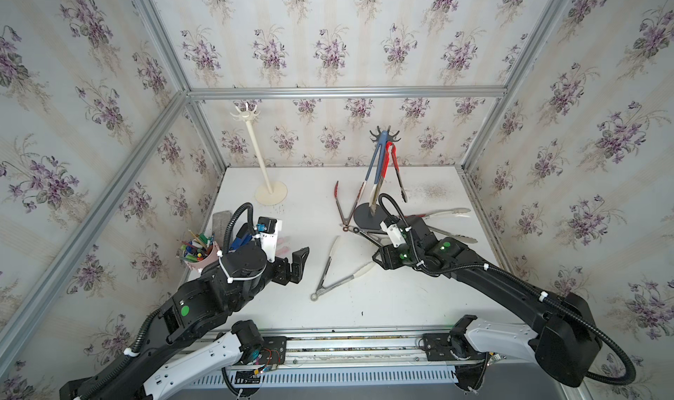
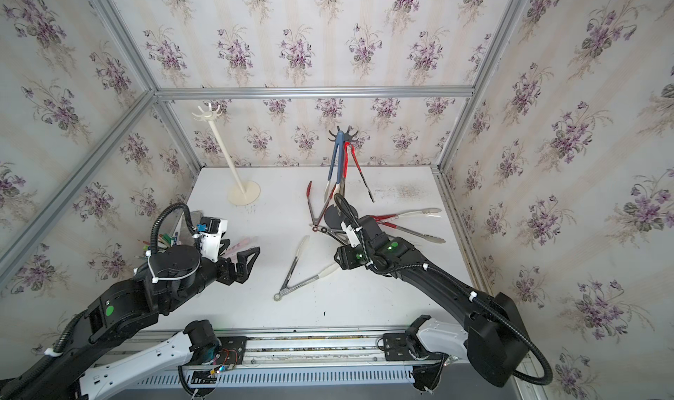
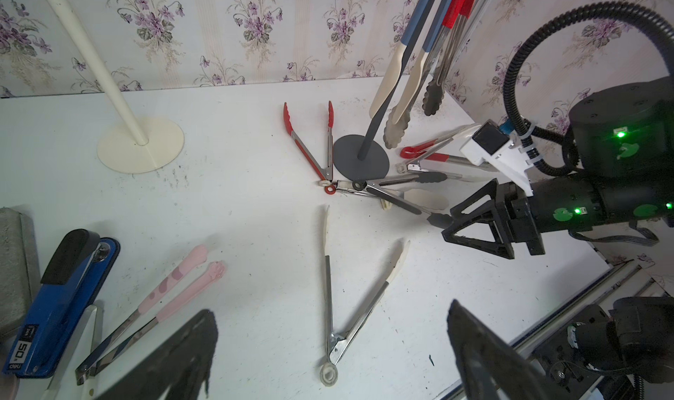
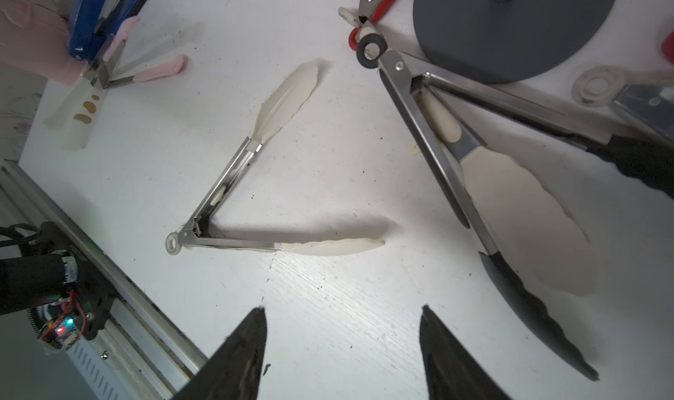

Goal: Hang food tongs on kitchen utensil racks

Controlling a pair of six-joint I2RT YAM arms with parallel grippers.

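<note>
On the mid table lies a pair of cream-tipped tongs (image 3: 335, 347), spread in a V. Black-handled tongs (image 4: 449, 182) lie near the dark rack's base (image 4: 519, 31), touching other tongs. That dark rack (image 1: 384, 132) carries blue-handled tongs (image 2: 339, 151) and red-handled tongs (image 2: 352, 158). A cream rack (image 1: 258, 151) stands bare at the back left. My right gripper is part open above the table, to the right of the cream-tipped tongs, with nothing between its fingers. At the left, my left gripper stands open and empty over the table.
Pink-handled tongs (image 3: 172, 277) and a blue stapler (image 3: 63, 301) lie at the left, near a pen cup (image 1: 200, 252). Red-handled tongs (image 3: 309, 147) lie beside the dark rack's base. The front middle of the table is clear.
</note>
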